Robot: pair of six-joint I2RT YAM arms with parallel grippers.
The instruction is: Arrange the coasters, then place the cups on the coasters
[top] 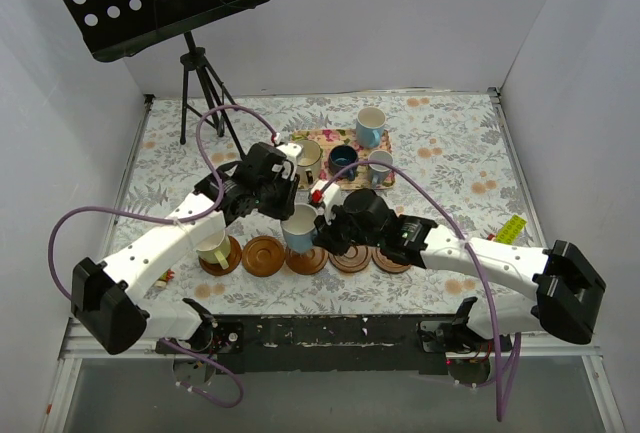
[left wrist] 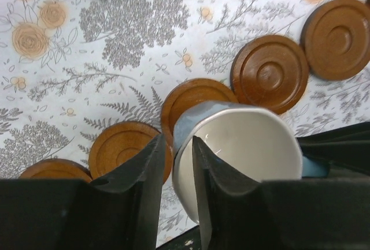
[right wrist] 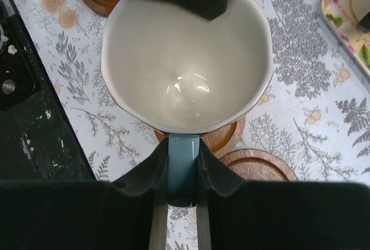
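A white-interior light blue cup (top: 300, 231) is held in the air above the row of wooden coasters (top: 263, 255). In the left wrist view its rim (left wrist: 243, 146) sits between or at my left gripper, whose fingers are at the cup's wall. My right gripper is on the blue handle, fingers either side of it, as the right wrist view shows. A coaster (right wrist: 222, 137) shows beneath the cup.
A floral tray (top: 360, 143) with several cups stands at the back. A cream cup (top: 214, 251) sits on the leftmost coaster. A yellow-green object (top: 510, 230) lies at the right. The back right corner of the table is clear.
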